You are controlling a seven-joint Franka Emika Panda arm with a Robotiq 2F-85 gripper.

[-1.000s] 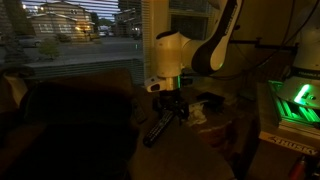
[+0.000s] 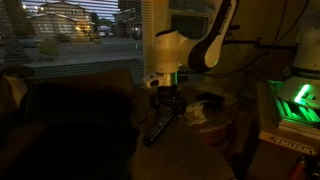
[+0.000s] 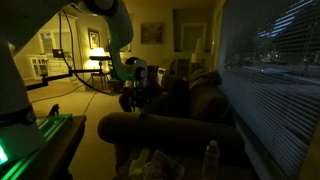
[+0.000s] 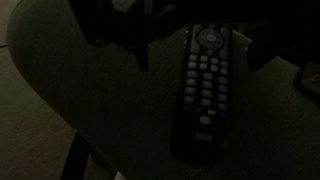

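Observation:
A black remote control (image 4: 206,95) with rows of pale buttons lies on the sofa arm (image 4: 100,95), seen close up in the wrist view. Its top end runs up between the dark fingers of my gripper, which is open, one finger on each side. In exterior view 1 the remote (image 2: 157,127) slants across the armrest with my gripper (image 2: 167,101) directly over its far end. The dimness hides whether the fingers touch it. From exterior view 2 the gripper (image 3: 140,104) is small and dark, and the remote cannot be made out.
Right of the armrest stands a table edge (image 2: 270,125) with a green-lit device on it. Pale clutter (image 2: 205,103) lies behind the gripper. A clear bottle (image 3: 211,160) stands in the foreground of exterior view 2. Window blinds (image 2: 85,70) close off the back.
Over the last second my gripper has shifted very slightly over the remote's far end. The remote looks unmoved.

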